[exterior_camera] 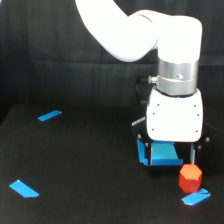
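Note:
In the camera view, my gripper (169,153) points down at the right of the dark table, below the white hand (174,118). A blue block-like object (163,154) shows directly under the hand, partly covered by it. The dark fingers blend into the background, so their gap and any contact with the blue object cannot be made out. An orange-red faceted block (190,178) sits in front of the blue object and to its right, apart from the hand.
Blue tape strips lie on the table at the far left (50,115), the near left (23,188) and the near right (196,198), the last one beside the orange-red block. The table's left and middle are clear.

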